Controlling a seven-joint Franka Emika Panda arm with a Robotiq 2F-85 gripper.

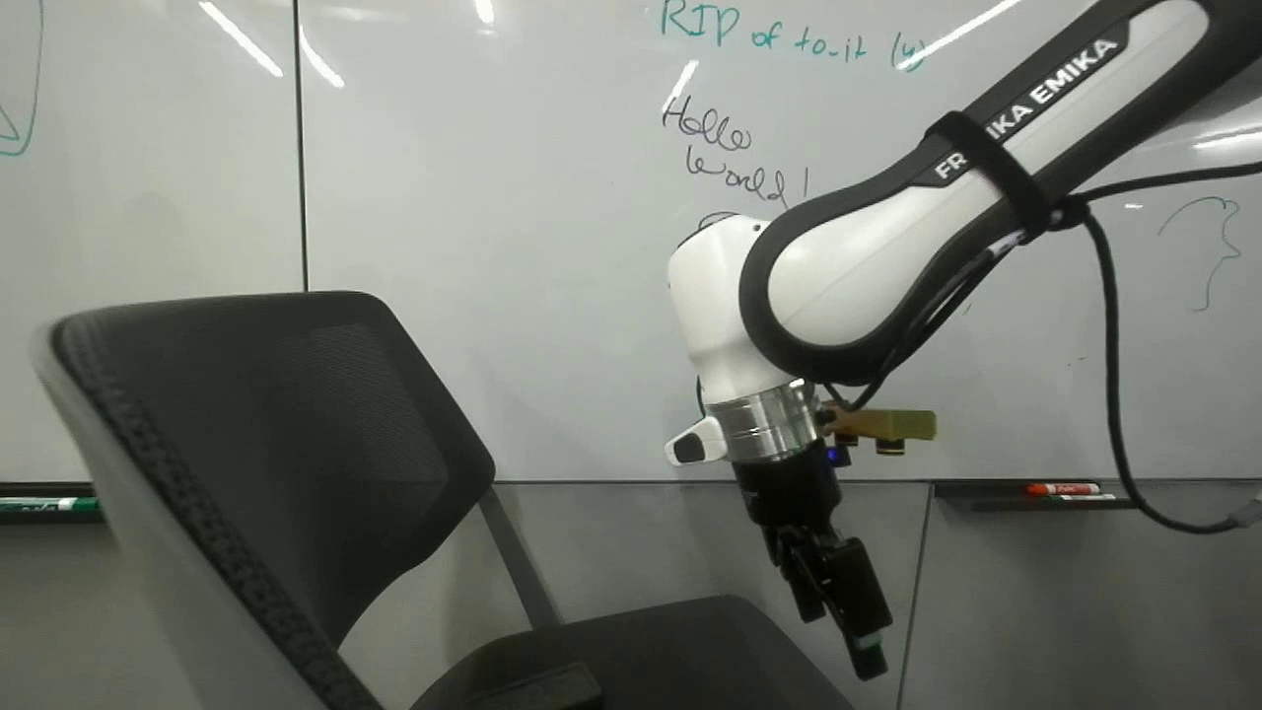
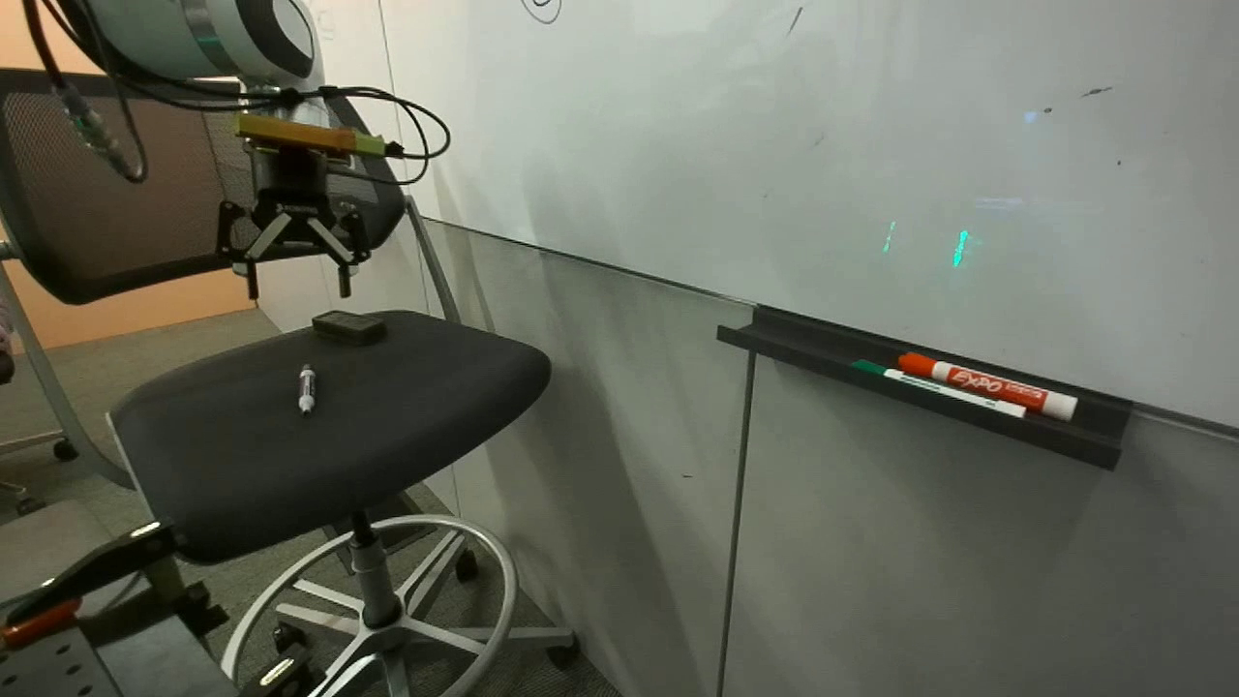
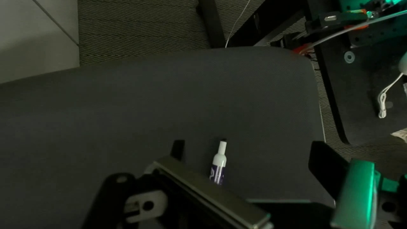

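A white marker (image 2: pixel 307 390) with a dark tip lies on the black chair seat (image 2: pixel 441 372). Behind it on the seat is a dark block like a whiteboard eraser (image 2: pixel 348 327). My gripper (image 2: pixel 298 290) hangs over the seat, open and empty, its fingertips apart and clear of the surface. In exterior view 1 it tilts down and to the right, beside the seat (image 1: pixel 663 651). From the wrist, the marker (image 3: pixel 219 164) shows between the spread fingers, closer to the left one, which hides its lower end.
The chair's backrest (image 1: pixel 272 438) rises at the left in exterior view 1. A whiteboard (image 2: pixel 813 139) covers the wall. Its black tray (image 2: pixel 743 337) holds a red Expo marker (image 2: pixel 999 388) and a thin green-and-white marker (image 2: pixel 958 395). A cable (image 1: pixel 1112 355) loops from the arm.
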